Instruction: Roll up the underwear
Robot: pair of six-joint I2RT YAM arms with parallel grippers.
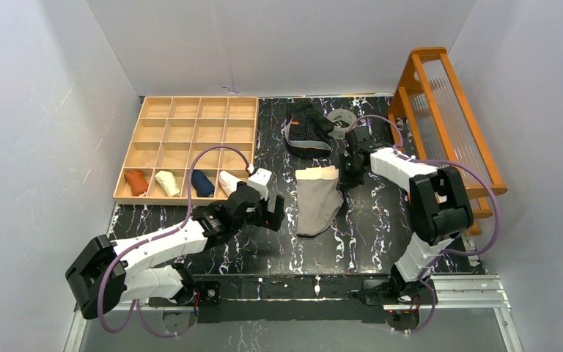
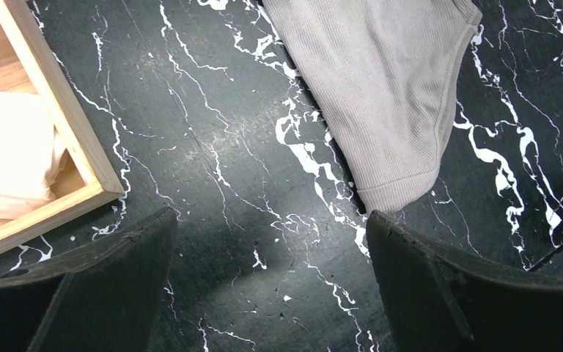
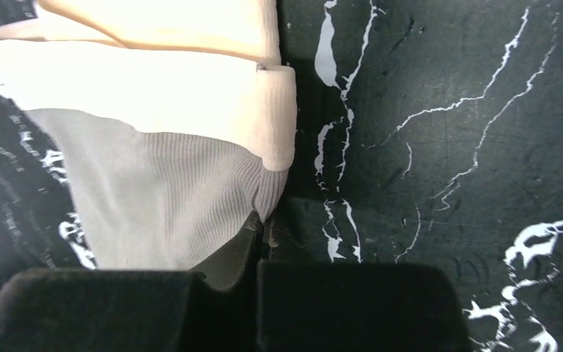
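Observation:
Grey underwear (image 1: 317,205) with a cream waistband lies folded on the dark marble table, its waistband toward the back. My right gripper is shut on the fabric's right edge, just below the waistband, which is bunched up there. In the left wrist view the narrow end of the grey underwear (image 2: 392,110) reaches toward one finger of my left gripper. That gripper stands open, left of the cloth, with nothing but bare table between its fingers.
A wooden compartment box (image 1: 183,97) at the left holds several rolled cloths in its front row. Behind the underwear lie a dark striped garment (image 1: 308,130) and a tape roll (image 1: 342,117). An orange-framed rack (image 1: 476,154) stands at the right. Table in front is clear.

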